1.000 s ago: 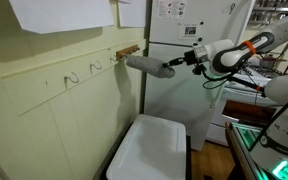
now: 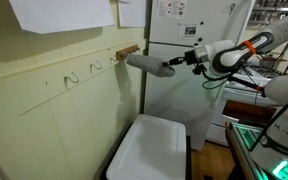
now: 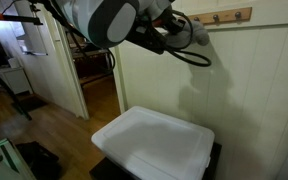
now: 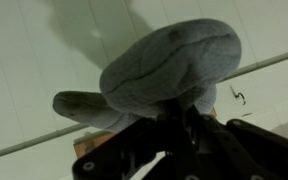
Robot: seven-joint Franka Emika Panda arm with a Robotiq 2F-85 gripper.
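A grey cloth item, perhaps an oven mitt [image 2: 150,65], hangs in the air in front of the wall's hook rail [image 2: 127,51]. My gripper [image 2: 174,66] is shut on it from the right. In the wrist view the grey mitt [image 4: 174,65] fills the middle, with a rounded main part and a smaller lobe to the left. The fingertips are mostly hidden behind the fabric there. Exterior view 2 shows the mitt [image 3: 189,36] just beyond the gripper, partly covered by the arm, close to the wooden rail [image 3: 234,15]. Whether it touches a hook I cannot tell.
A white lidded bin [image 2: 152,148] stands below on the floor. Metal hooks [image 2: 95,67] line the wall at left. A white fridge [image 2: 174,95] stands behind the arm, with papers above the rail.
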